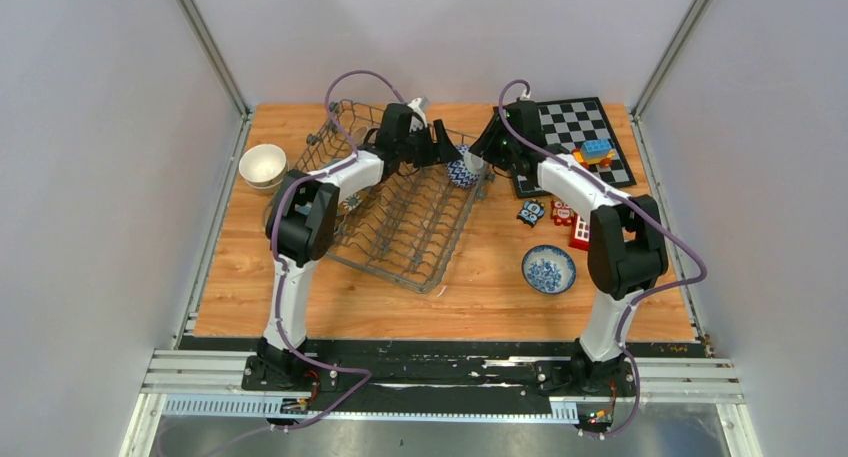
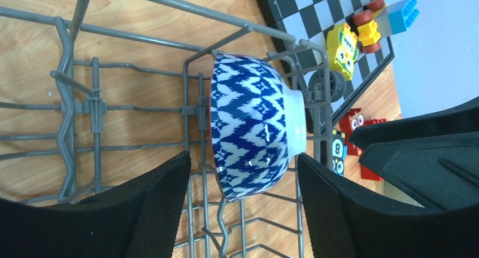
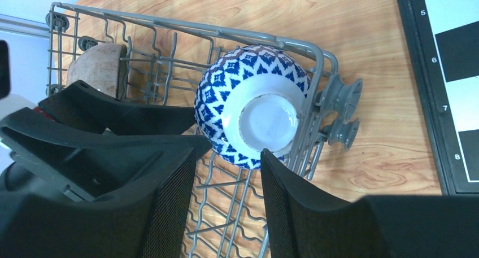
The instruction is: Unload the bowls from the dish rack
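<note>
A blue-and-white patterned bowl stands on its side in the back right corner of the grey wire dish rack, its white base facing right. My left gripper is at the bowl's left side, fingers apart, with nothing gripped between them. My right gripper comes in from the right, close to the base, also with parted fingers. In the right wrist view, the left gripper's fingers reach the bowl's edge; contact cannot be told. Further left in the rack, a brownish bowl shows, partly hidden.
White bowls are stacked left of the rack. A blue-and-white bowl sits on the table at right. Behind the right arm lies a checkered board with a toy vehicle; card-like toys lie in front. The front left table is clear.
</note>
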